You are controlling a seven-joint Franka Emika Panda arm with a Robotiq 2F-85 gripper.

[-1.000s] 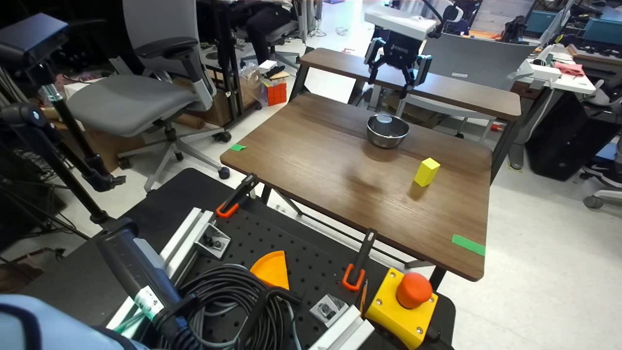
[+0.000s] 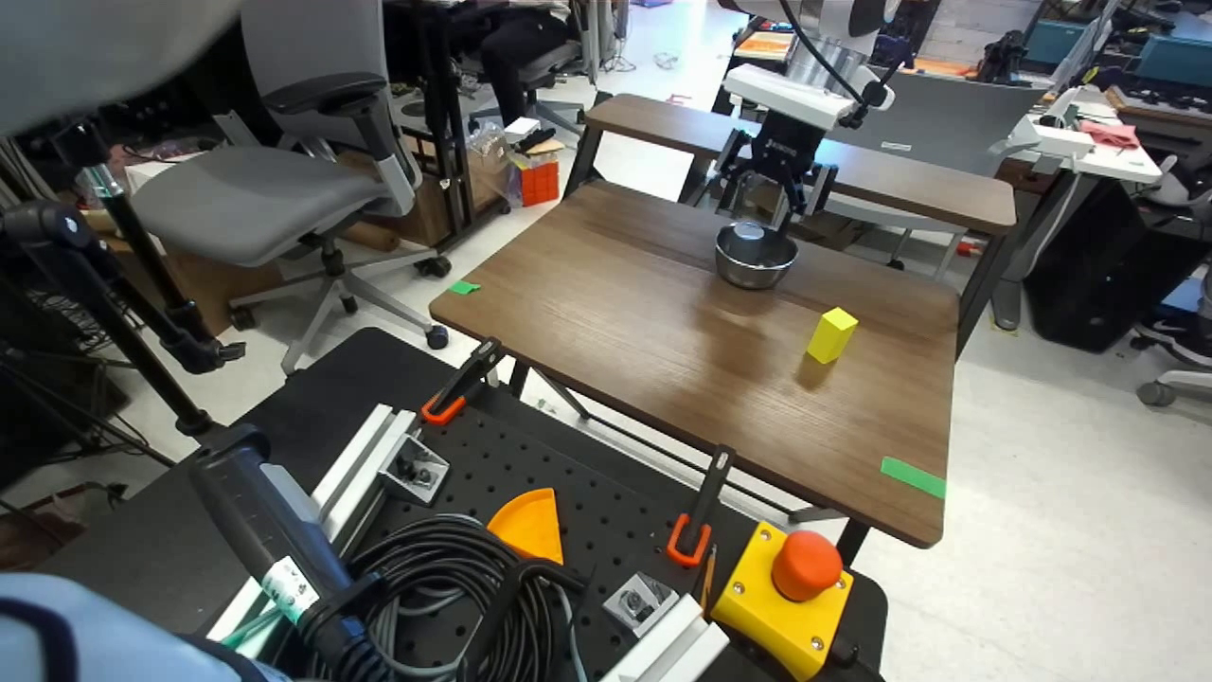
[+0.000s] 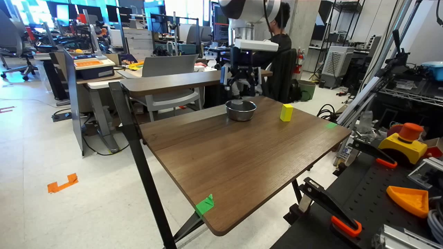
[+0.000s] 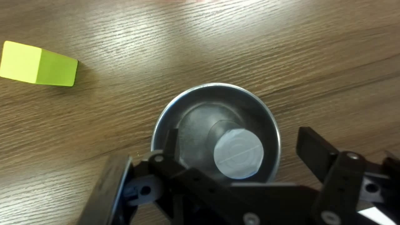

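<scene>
A metal bowl (image 2: 755, 272) stands on the brown table, also visible as a bowl (image 3: 241, 114) in exterior view 2. Inside it is a pale, round-topped object (image 4: 238, 153), off-centre in the wrist view. My gripper (image 2: 758, 195) hangs over the bowl, pointing down, its fingers wide apart. In the wrist view the left finger (image 4: 172, 142) overlaps the bowl's left rim, while the right finger (image 4: 313, 150) shows outside the right rim. Nothing is gripped. A yellow block (image 2: 832, 335) stands upright on the table, apart from the bowl.
A raised shelf (image 2: 898, 182) runs along the table's far side, close behind the arm. Bare table (image 3: 232, 166) spreads across the near side. Clamps and an emergency stop (image 2: 804, 565) sit on the black bench in front. Green tape (image 2: 912, 477) marks table corners.
My arm has come down from above the shelf's level to just over the bowl. The fingers stayed apart. The bowl and the yellow block have not moved.
</scene>
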